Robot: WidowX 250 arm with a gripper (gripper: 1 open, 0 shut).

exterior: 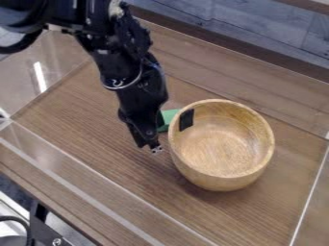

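Observation:
My black gripper (152, 135) points down at the middle of the table, just left of a round wooden bowl (218, 154). A green object (167, 117) lies behind the gripper, beside the bowl's left rim, partly hidden. A small dark piece (187, 119) shows at the bowl's left rim; I cannot tell what it is. Whether the fingers are shut or hold anything is hard to make out.
The wooden table (90, 154) is clear to the left and in front. A grey-blue plank wall (244, 29) stands at the back. A cable lies at the bottom left corner.

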